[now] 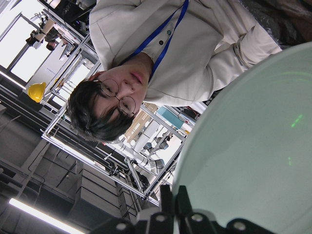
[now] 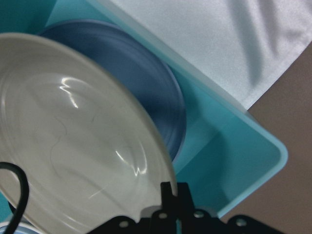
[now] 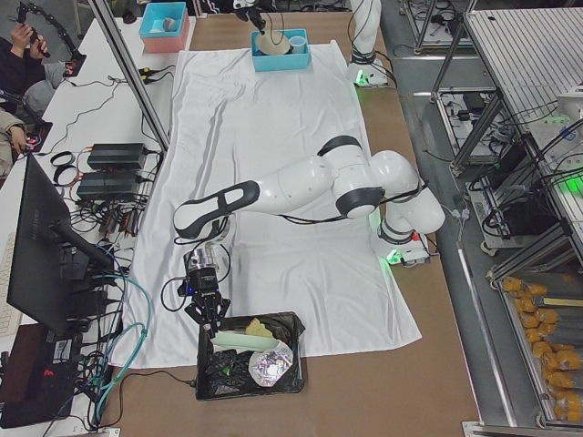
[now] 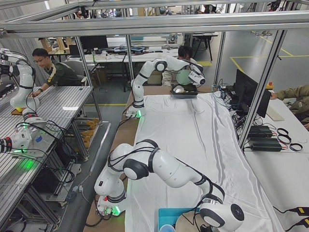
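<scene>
A pale green plate [image 3: 244, 340] is held tipped over a black bin [image 3: 219, 382] lined with a black bag, where crumpled foil [image 3: 271, 366] and a yellowish item [image 3: 260, 326] lie. My left gripper is shut on the green plate's rim. At the far end, my right gripper is shut on a cream plate [image 2: 73, 136] above a blue plate [image 2: 161, 107] in a turquoise box [image 2: 253, 161]. A light blue cup [image 3: 297, 43] is in that box.
A white cloth [image 3: 264, 109] covers the middle of the table, largely clear. A monitor [image 3: 41, 255] and cables run along one side. A seated person [image 1: 112, 97] is close beside the left wrist camera.
</scene>
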